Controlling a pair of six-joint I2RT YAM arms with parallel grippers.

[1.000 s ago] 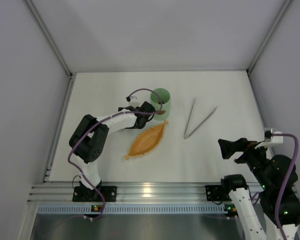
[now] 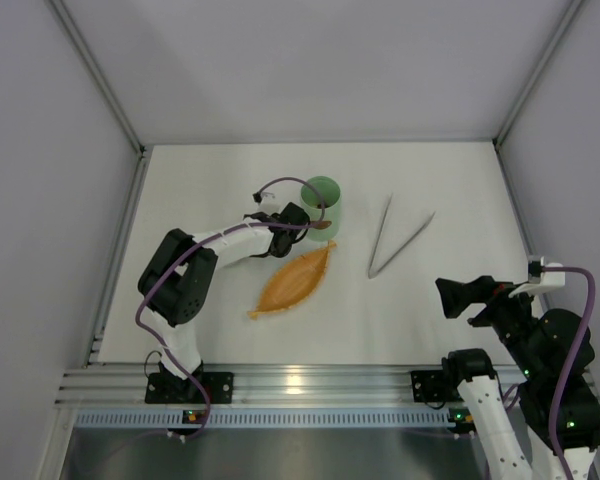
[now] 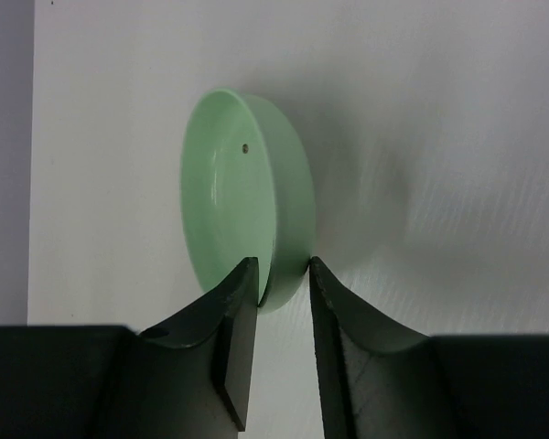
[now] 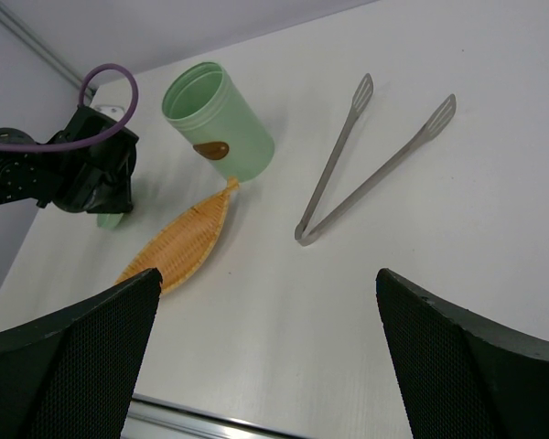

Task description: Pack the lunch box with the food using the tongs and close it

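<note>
A shallow pale green lid-like piece [image 3: 295, 187] lies flat, open side up, in the left wrist view. My left gripper is at its lower rim, one finger on the hollow side and one on the outer side; the fingers are partly apart, and firm contact cannot be told. From above, the arm hides most of this piece; a bit of green [image 4: 110, 220] shows beneath the gripper in the right wrist view. Close by stands a green cup-like container [image 4: 242, 137], open at the top, with a brown patch. My right gripper is open and empty, over the table's front right.
An orange boat-shaped tray [image 2: 292, 283] lies in front of the green container. A pair of grey tongs forms a V right of it. The table's right side [image 2: 460, 220] is clear.
The left gripper's fingers have drawn somewhat closer together around the green piece's rim. Both arms otherwise stay in place, and the other objects have not moved.
</note>
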